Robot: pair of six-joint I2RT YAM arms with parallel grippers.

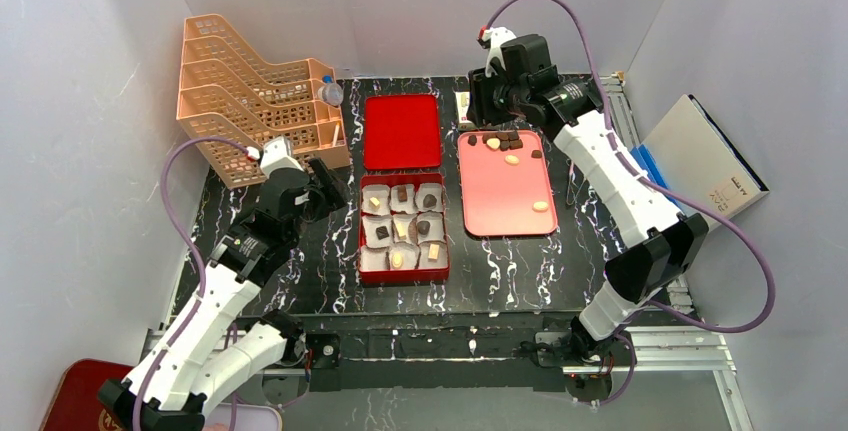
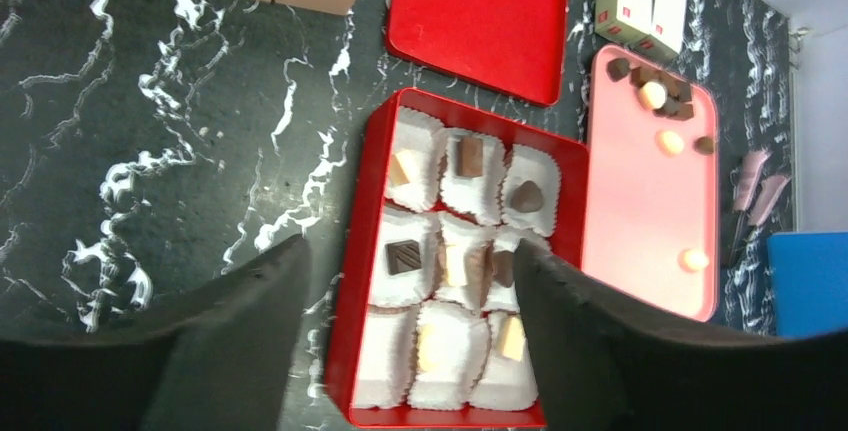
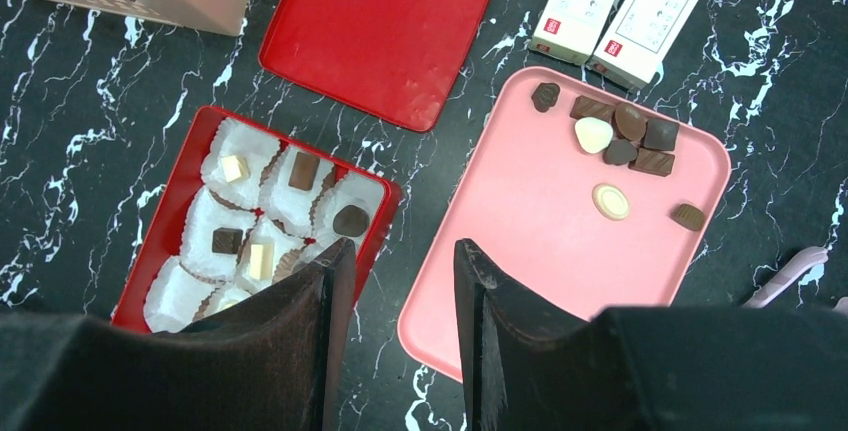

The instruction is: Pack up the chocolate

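A red box [image 1: 403, 279] holds paper cups, most with a chocolate in them. Its red lid [image 1: 402, 132] lies behind it. The pink tray [image 1: 507, 201] to the right carries dark and white chocolates, clustered mostly at the back. My left gripper hangs left of the box, its blurred fingers apart with nothing seen between them. My right gripper is over the back of the pink tray in the top view, fingers apart and empty.
An orange letter rack [image 1: 240, 91] stands at the back left, two small boxes [image 3: 650, 11] behind the tray, pink-handled tools [image 3: 790, 271] to its right, a binder [image 1: 700, 161] at the far right. The worktop left of the red box is clear.
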